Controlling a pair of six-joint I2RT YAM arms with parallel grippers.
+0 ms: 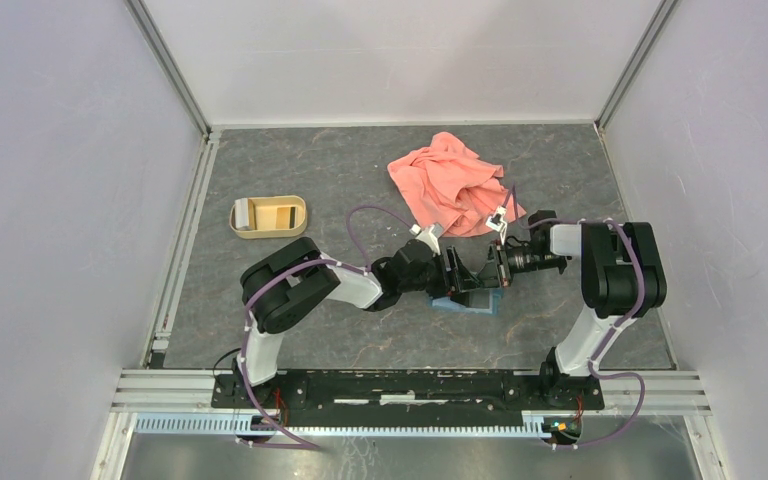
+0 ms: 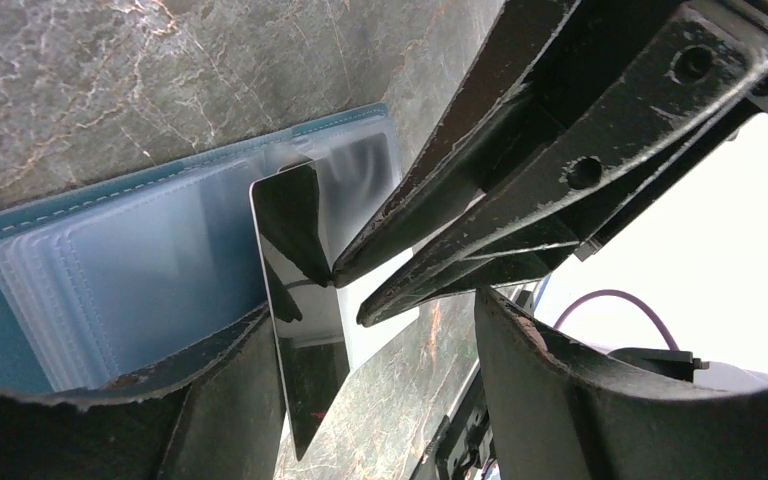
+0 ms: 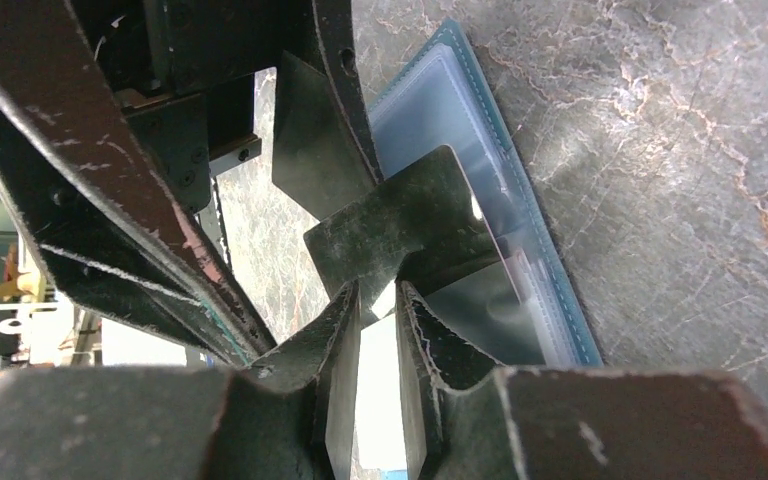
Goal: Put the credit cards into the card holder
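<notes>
The blue card holder (image 1: 470, 306) (image 2: 120, 260) lies open on the table beneath both grippers. A dark, glossy card (image 2: 300, 400) stands over its clear sleeves, beside my open left gripper (image 1: 450, 275). The right wrist view shows a dark card (image 3: 400, 220) at the sleeve. My right gripper (image 1: 497, 270) reaches down to that card, its fingertips nearly closed at the card's lower edge, with nothing between them. The two grippers crowd together, partly hiding the holder in the top view.
A tan tray (image 1: 260, 230) with cards sits at the left. A crumpled pink cloth (image 1: 440, 180) lies behind the grippers. The table's middle left and front are clear.
</notes>
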